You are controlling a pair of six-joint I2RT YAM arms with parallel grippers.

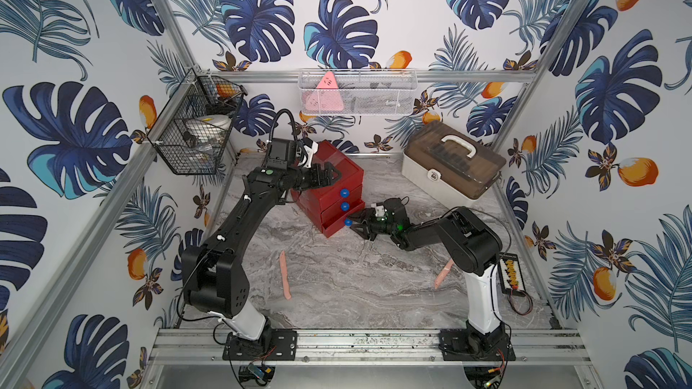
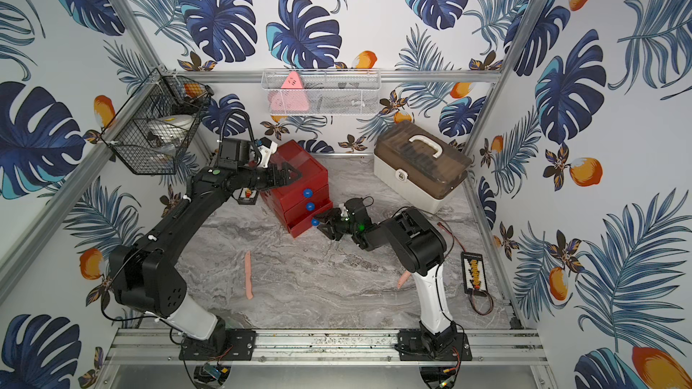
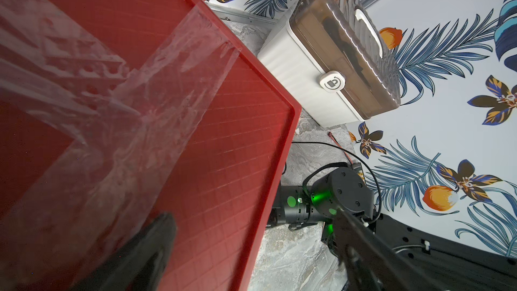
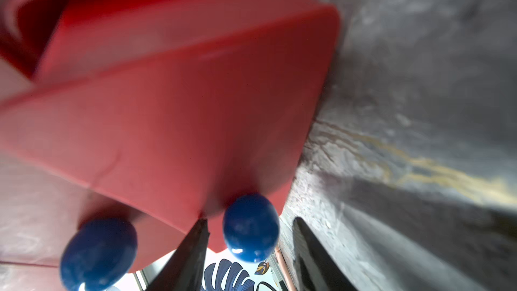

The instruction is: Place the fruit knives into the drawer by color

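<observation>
The red three-drawer box (image 1: 328, 162) has blue knobs; its bottom drawer (image 1: 333, 224) juts out a little. My right gripper has its fingers part open on either side of that drawer's blue knob (image 4: 251, 225); whether they touch it I cannot tell. My left gripper (image 1: 324, 176) is open over the box's red top (image 3: 210, 167), with nothing between its fingers. Two pink, knife-like strips, seemingly fruit knives, lie on the table, one at the left (image 1: 284, 273), one at the right (image 1: 443, 273).
A storage case (image 1: 450, 165) stands at the back right. A wire basket (image 1: 198, 137) and a white mesh basket (image 1: 375, 93) hang on rails. A small board (image 1: 510, 273) with cables lies at the right edge. The front middle of the table is clear.
</observation>
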